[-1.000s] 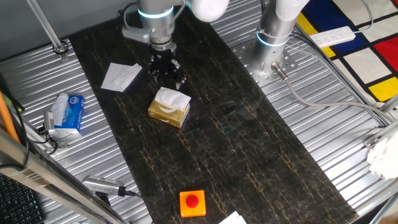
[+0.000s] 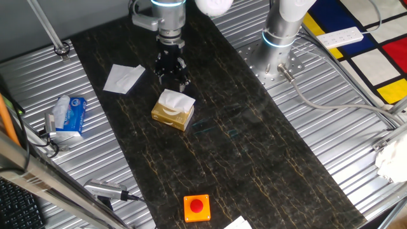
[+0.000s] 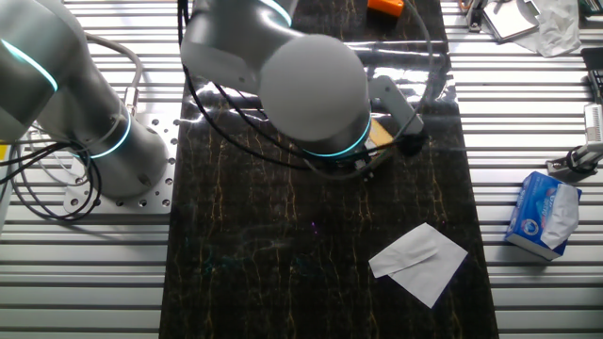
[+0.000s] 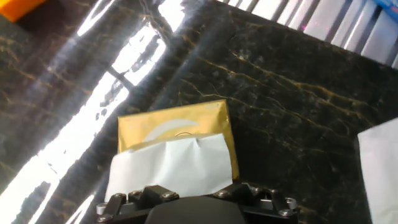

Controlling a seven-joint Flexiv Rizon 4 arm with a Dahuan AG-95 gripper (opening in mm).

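A gold tissue box (image 2: pixel 172 118) stands on the dark marbled mat, a white tissue (image 2: pixel 176 100) sticking up from its top. My gripper (image 2: pixel 172 86) is just behind the box in exterior view 1, pointing down with its fingers spread and nothing seen between them. In the wrist view the tissue (image 4: pixel 171 167) covers the near half of the gold box (image 4: pixel 177 118), and the gripper's black parts show along the bottom edge. Whether any finger touches the tissue cannot be told. From exterior view 2 the arm hides most of the box and the gripper.
A flat white sheet of tissue (image 2: pixel 124 78) lies on the mat beside the gripper. An orange box with a red button (image 2: pixel 197 207) sits at the mat's front. On the slatted metal table to the left is a blue tissue pack (image 2: pixel 71 117). The mat's middle right is clear.
The arm above the gripper has shifted slightly to the right and become more upright, while the gripper itself has moved little. The box and both tissues look unmoved.
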